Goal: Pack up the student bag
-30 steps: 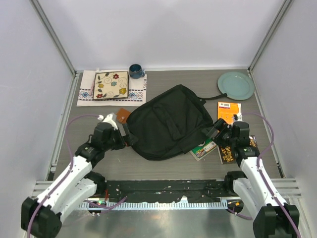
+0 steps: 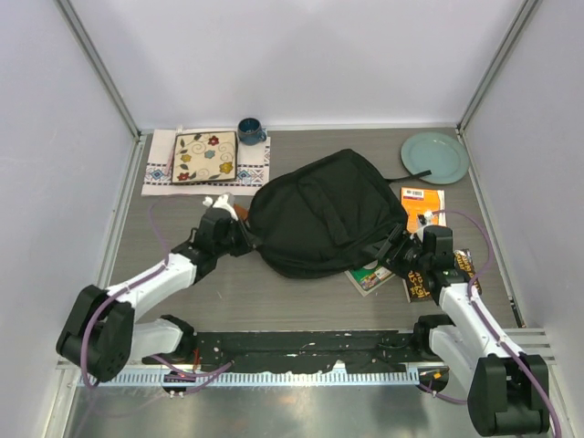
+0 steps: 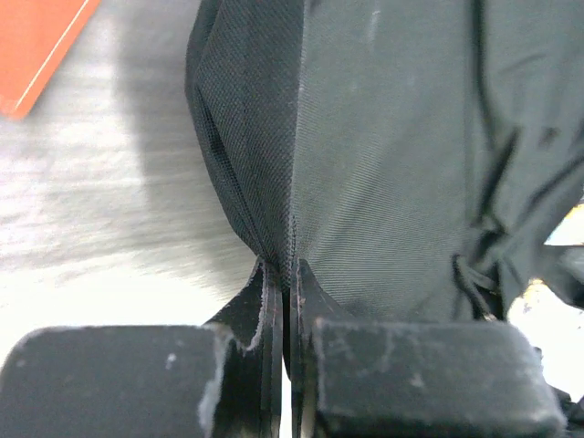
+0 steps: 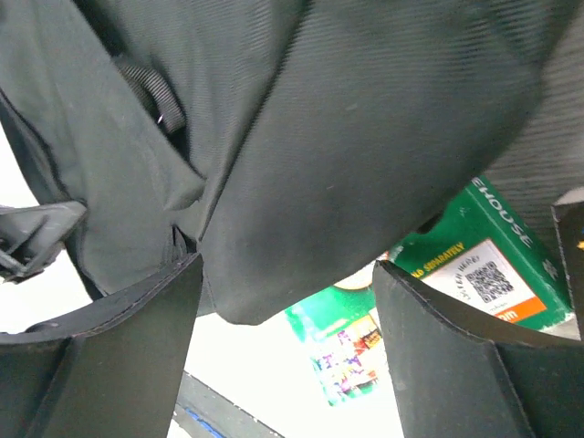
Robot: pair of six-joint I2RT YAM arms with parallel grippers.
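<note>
A black cloth bag point(image 2: 315, 219) lies across the middle of the table, soft and creased. My left gripper is shut on the bag's left edge, its fabric point(image 3: 246, 137) pinched into a fold. At the bag's right end my right gripper point(image 2: 394, 255) stands open, with black cloth point(image 4: 301, 246) between and beyond its parted fingers. A green book point(image 4: 506, 251) is partly covered by that end of the bag. An orange book point(image 2: 422, 206) and a black book point(image 2: 418, 286) lie to the right.
At the back left a patterned box point(image 2: 204, 157) rests on a white cloth point(image 2: 253, 173), with a blue mug point(image 2: 251, 131) near it. A green plate point(image 2: 435, 158) is at the back right. Free table point(image 2: 255, 301) shows in front of the bag.
The left gripper has gone from open to shut on the bag's edge and moved slightly right. The bag has shifted up and right, covering more of the green book.
</note>
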